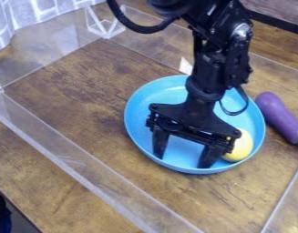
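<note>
The black gripper [185, 146] is lowered into a blue bowl [148, 103], open, its fingers spread low inside it. A yellow round object [240, 146] lies in the bowl at the right, beside the gripper and partly behind it. Whether the fingers touch it I cannot tell.
A purple eggplant-like object [280, 118] lies just right of the bowl on the wooden table [78, 77]. A clear rail crosses the lower left. The table left of the bowl is bare.
</note>
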